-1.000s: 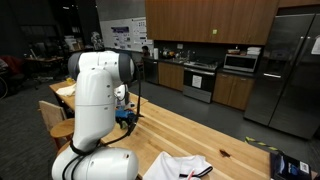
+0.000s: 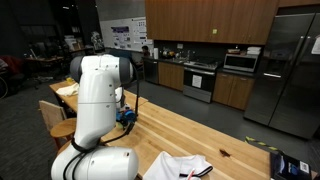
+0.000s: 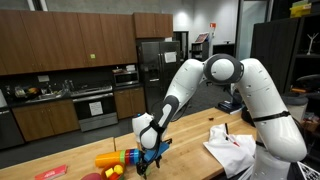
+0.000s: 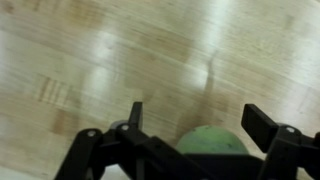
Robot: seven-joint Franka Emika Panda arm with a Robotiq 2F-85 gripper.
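Low over the wooden table, my gripper stands open in the wrist view, its two dark fingers wide apart. A rounded pale green object shows at the bottom of that view, between and just below the fingers, partly covered by the gripper body. Whether it touches the gripper I cannot tell. Exterior view 2 has the gripper at the table's near part, beside a row of colourful things. In exterior view 1 the arm hides most of that area.
A multicoloured cylinder lies left of the gripper, with a red round object nearer the front. A white cloth spreads on the right side. Bare tabletop fills the middle. A dark item sits at the right edge.
In exterior view 1 the gripper area beside the arm has shifted only slightly. The table's other things stand as before.
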